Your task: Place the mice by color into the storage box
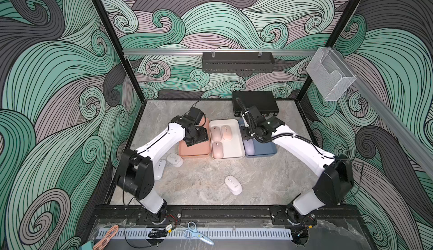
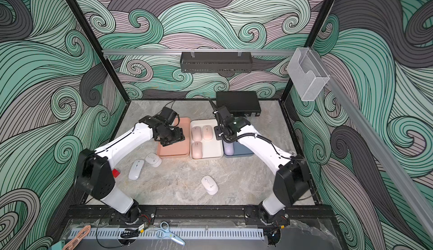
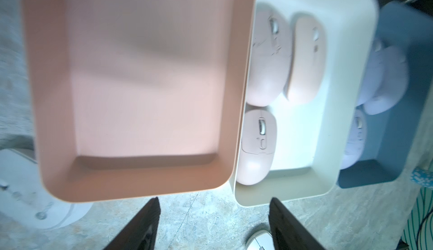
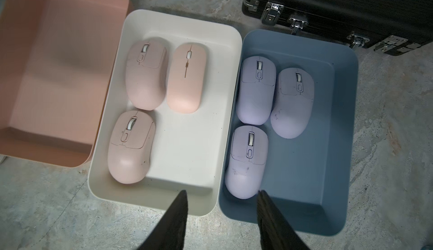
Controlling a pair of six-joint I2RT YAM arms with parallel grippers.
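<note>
Three boxes stand side by side: a pink box (image 3: 148,177) that looks empty, a white box (image 4: 185,150) holding three pink mice (image 4: 130,146), and a blue box (image 4: 297,177) holding three purple mice (image 4: 246,162). White mice lie on the table: one (image 2: 209,184) in front of the boxes, and two to the left, a nearer mouse (image 2: 153,159) and a longer one (image 2: 136,169). My left gripper is over the pink box, fingers apart with nothing between them. Above the blue box hangs my right gripper, likewise open and empty.
A black case (image 4: 342,11) sits behind the blue box, close to its back edge. A small red object (image 2: 116,173) lies by the left arm. The tabletop at the front right is clear.
</note>
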